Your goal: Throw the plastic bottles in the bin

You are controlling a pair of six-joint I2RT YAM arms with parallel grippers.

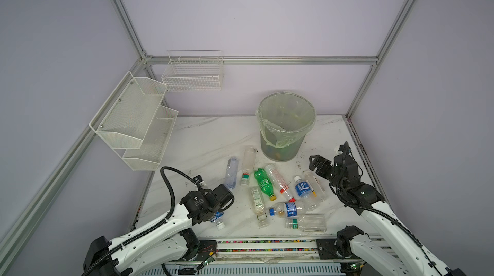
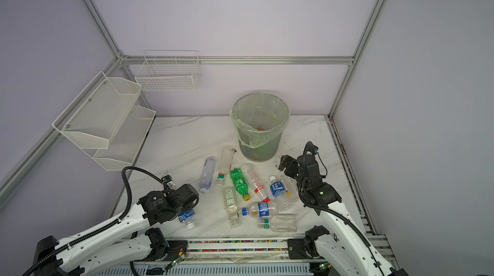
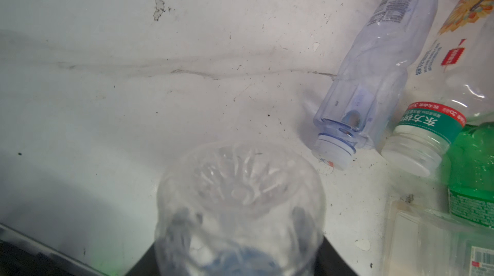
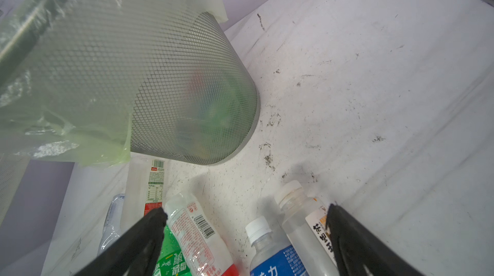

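Observation:
A clear bottle with a blue label [image 3: 239, 188] fills the bottom of the left wrist view, base forward, with my left gripper [image 1: 226, 205] shut on it; its white cap end pokes out below the gripper in the top views. Standing open and empty, my right gripper hangs over the table's right side, close to the bin. The grey mesh bin [image 1: 280, 147] with a green liner stands at the back. Several bottles lie mid-table, among them a bluish clear one [image 3: 370, 65], a green one [image 1: 265, 183], a red-capped one [image 4: 203, 240] and a blue-labelled one [image 4: 275, 258].
White wire shelves [image 1: 136, 121] hang on the left wall and a wire basket [image 1: 193, 75] on the back wall. The table [image 1: 200, 144] is bare at its back left, and also right of the bin.

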